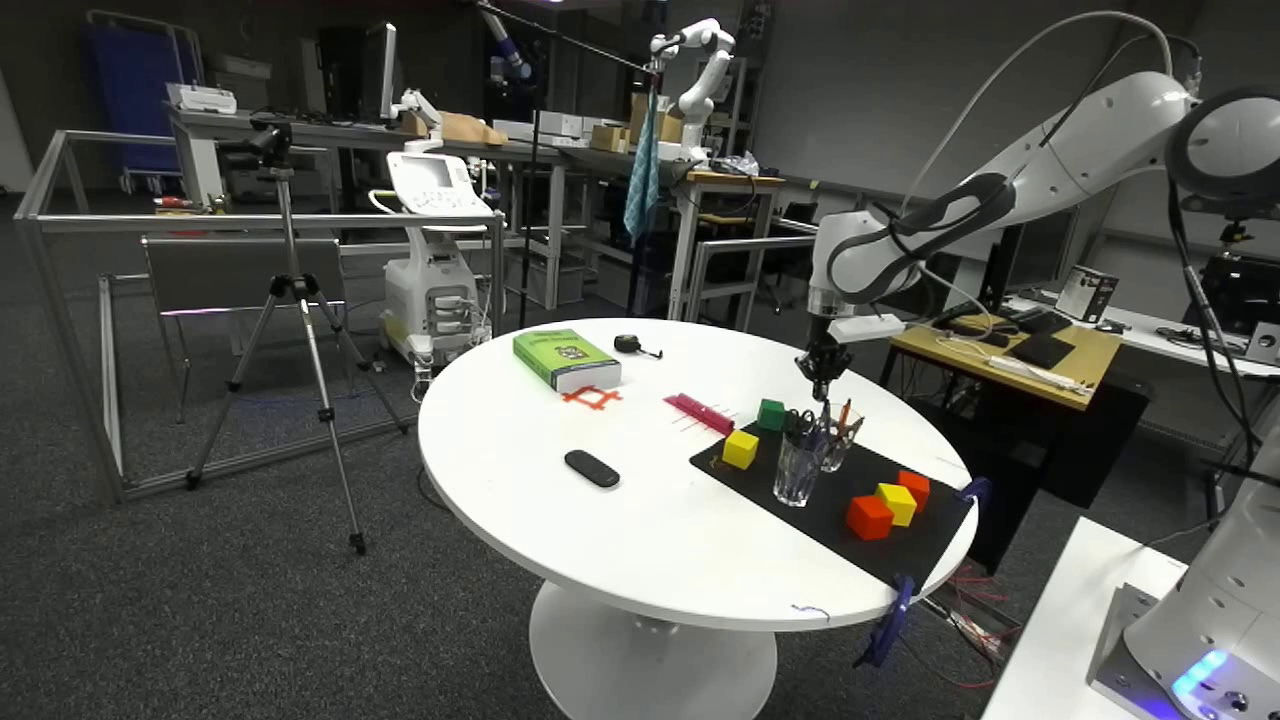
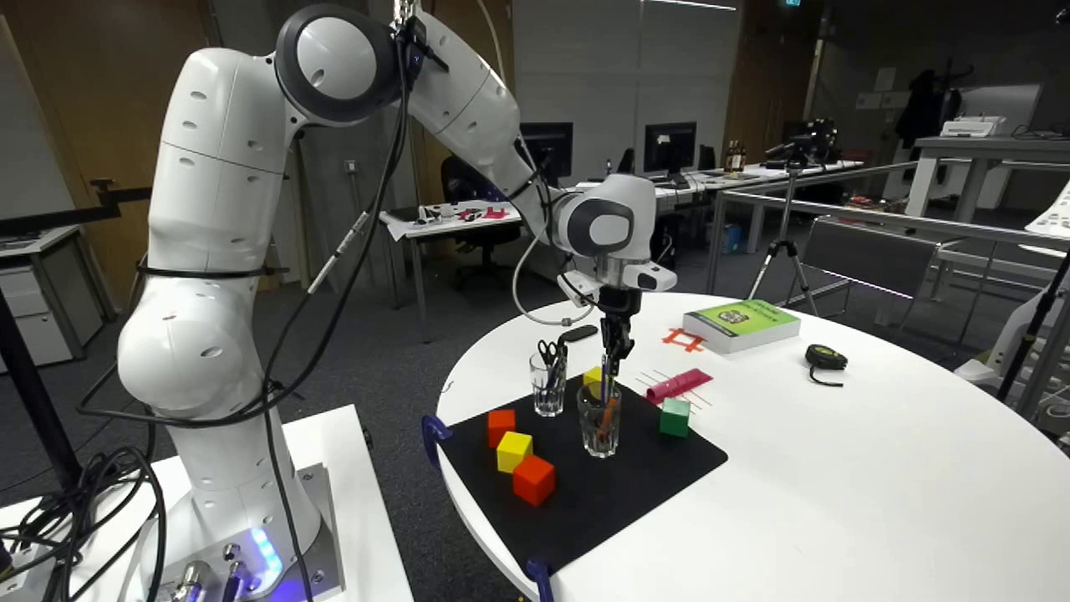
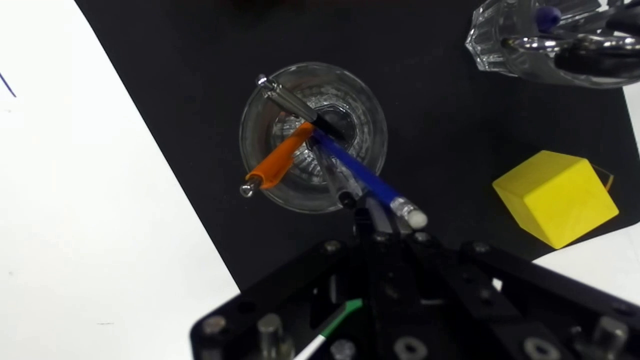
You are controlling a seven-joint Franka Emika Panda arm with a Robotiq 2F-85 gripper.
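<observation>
My gripper [image 1: 822,386] [image 2: 609,363] is shut and points down just above a clear glass [image 2: 602,433] [image 3: 252,129]. In the wrist view, a blue pencil [image 3: 363,174] leans out of that glass, its white eraser end overlapping the fingertips. Nothing shows clearly between the fingers. A dark pen [image 3: 339,183] also ends close to them. An orange-clad pen [image 3: 280,157] and a silver-and-black pen [image 3: 291,102] lean against the glass's other side. Beside it stands a second glass [image 1: 794,474] [image 3: 498,39] holding scissors [image 2: 549,351].
The glasses stand on a black mat [image 2: 622,522]. Red blocks [image 2: 533,480], yellow blocks [image 2: 514,451] and a green block [image 2: 675,417] surround them. A green book [image 1: 566,360], black remote [image 1: 591,468] and tape measure [image 1: 632,344] lie farther off. White table around them is largely clear.
</observation>
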